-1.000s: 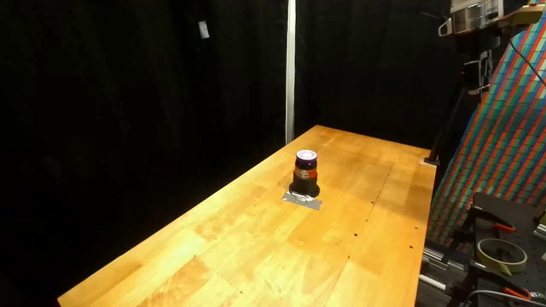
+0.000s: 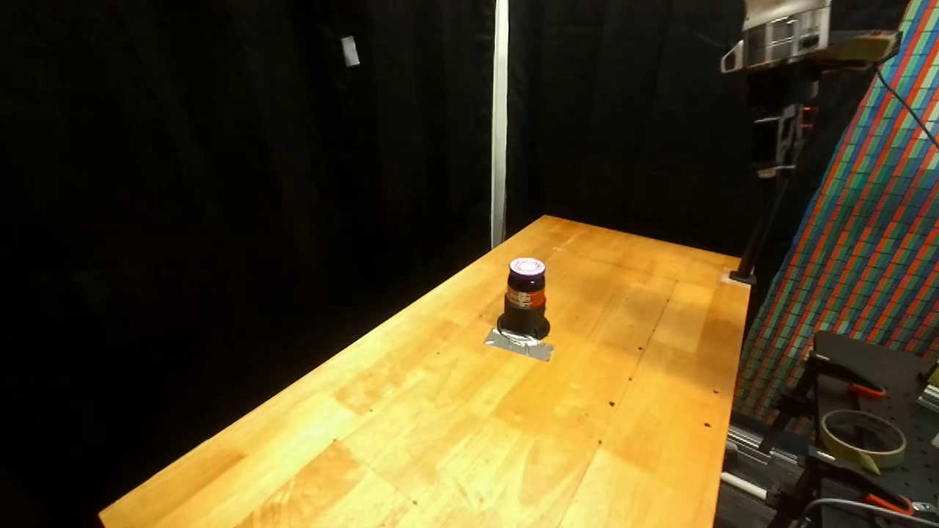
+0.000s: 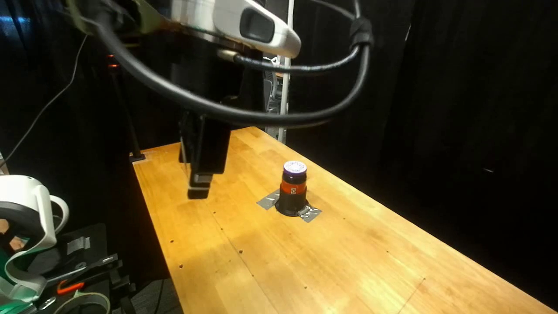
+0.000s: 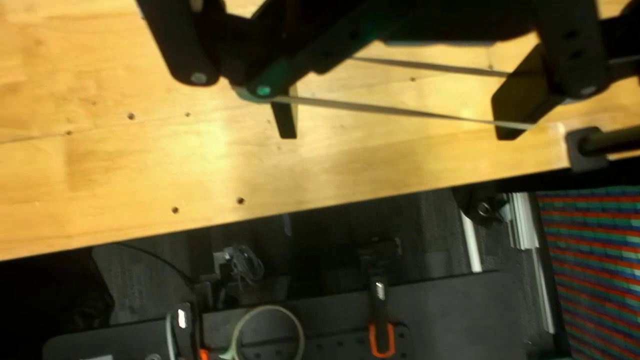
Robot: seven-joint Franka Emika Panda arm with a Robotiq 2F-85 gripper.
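Observation:
A dark jar (image 2: 525, 298) with a purple-rimmed white lid (image 2: 527, 265) and an orange label stands upright in a black base, which grey tape (image 3: 309, 213) fixes to the table. High above the table's far right end, my gripper hangs well apart from the jar. Its dark fingers (image 4: 525, 96) are spread wide in the wrist view, so it is open. Thin bands run across between them, and bare wood shows beneath, with the floor and a black shelf past the table's edge. In exterior view 2 the gripper (image 3: 201, 172) points down, to the left of the jar. The wrist view does not include the jar.
The wooden table (image 2: 422, 413) is otherwise clear. A dark post (image 2: 755, 242) is fixed at its far right corner. Beside the table, a black side shelf (image 2: 880, 369) carries a tape roll (image 2: 863, 438) and clamps. A thick cable (image 3: 219, 109) loops from the arm.
In exterior view 1 my arm and gripper have shifted left and slightly down, and the gripper has turned somewhat. The jar stays in the same place.

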